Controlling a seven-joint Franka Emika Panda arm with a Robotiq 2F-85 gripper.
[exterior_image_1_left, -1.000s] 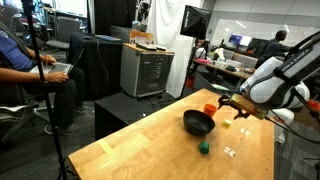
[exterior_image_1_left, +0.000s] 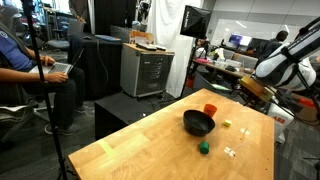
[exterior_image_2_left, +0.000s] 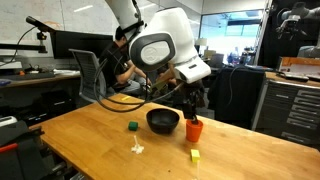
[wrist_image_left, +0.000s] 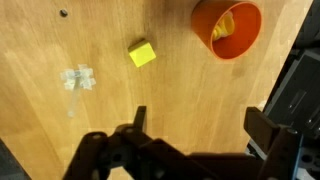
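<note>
My gripper stands open above the table, with nothing between its fingers. Beyond it in the wrist view, an orange cup (wrist_image_left: 247, 38) has something yellow (wrist_image_left: 222, 25) inside. A small yellow block (wrist_image_left: 142, 53) lies on the wood apart from the cup, in front of the left finger. Exterior view 2 has the black bowl (exterior_image_2_left: 162, 121) beside the orange cup (exterior_image_2_left: 194, 130), and the yellow block (exterior_image_2_left: 195, 156) nearer the camera. A green block (exterior_image_1_left: 204, 148) rests on the table near the bowl (exterior_image_1_left: 199, 124).
White tape (wrist_image_left: 77, 78) is stuck to the tabletop near the yellow block. Much of the wooden table (exterior_image_1_left: 150, 148) is bare. A person with a laptop (exterior_image_1_left: 57, 74) sits away from it at the left.
In exterior view 1 the arm and gripper have moved right and upward, away from the orange cup. The bowl, cup and blocks look unmoved.
</note>
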